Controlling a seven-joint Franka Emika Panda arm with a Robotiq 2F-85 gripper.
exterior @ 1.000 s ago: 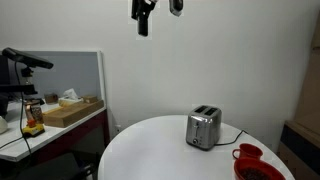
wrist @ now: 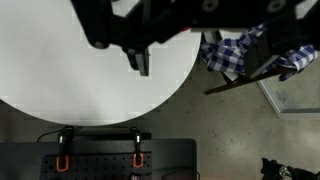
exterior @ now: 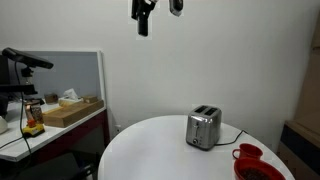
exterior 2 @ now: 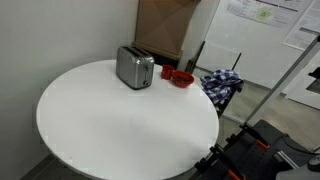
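High over the round white table (exterior: 140, 150), my gripper (exterior: 159, 22) hangs at the top of exterior view 1. Its two fingers stand well apart, with nothing visible between them. A silver two-slot toaster (exterior: 204, 128) is upright on the table, far below the gripper. To its right sit a red mug (exterior: 248, 152) and a red bowl (exterior: 258, 170) with dark contents, partly cut off by the frame. In exterior view 2 the toaster (exterior 2: 135, 66), mug (exterior 2: 167, 72) and bowl (exterior 2: 182, 78) are grouped near the far edge.
A blue-and-white checkered cloth (exterior 2: 221, 84) hangs over something beside the table. A black cord runs from the toaster. Wooden boxes (exterior: 72, 111) and bottles occupy a side shelf at left. Most of the tabletop is bare.
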